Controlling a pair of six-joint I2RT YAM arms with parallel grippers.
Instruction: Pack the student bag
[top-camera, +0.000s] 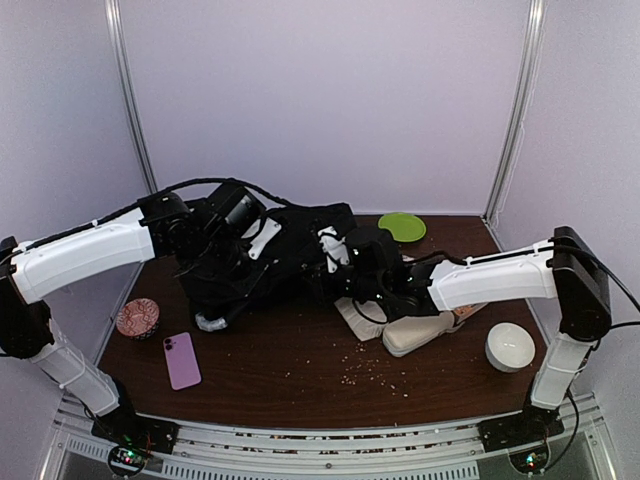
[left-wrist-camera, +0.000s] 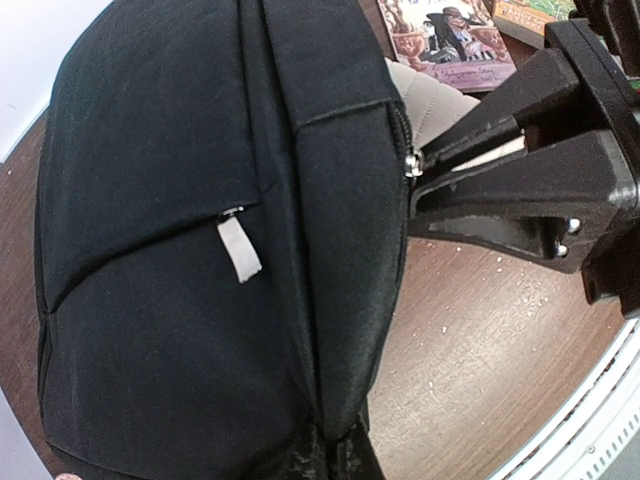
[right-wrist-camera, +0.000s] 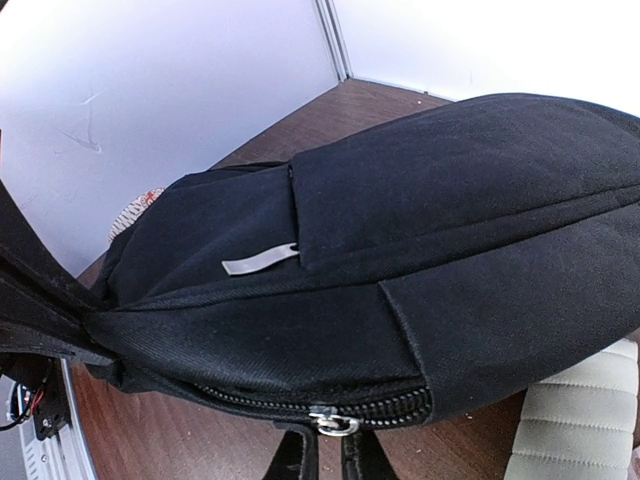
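The black backpack (top-camera: 300, 240) lies on its back across the left and middle of the table, partly hidden by both arms in the top view. At one end of its zipped edge, my left gripper is shut on a pinch of the black fabric. A metal zipper pull (right-wrist-camera: 334, 424) sits on the dark zipper along the bag's side. Right at that pull is my right gripper, its fingers (right-wrist-camera: 292, 458) parted, one on each side. Whether they touch the pull, I cannot tell. The bag's interior does not show.
Right of the bag lie a beige quilted item (right-wrist-camera: 570, 420) and a light case (top-camera: 415, 334). Books (left-wrist-camera: 450, 40) show behind. A purple phone (top-camera: 182, 361), a patterned bowl (top-camera: 138, 317), a white bowl (top-camera: 510, 347) and a green plate (top-camera: 402, 227) stand around. Crumbs dot the clear front middle.
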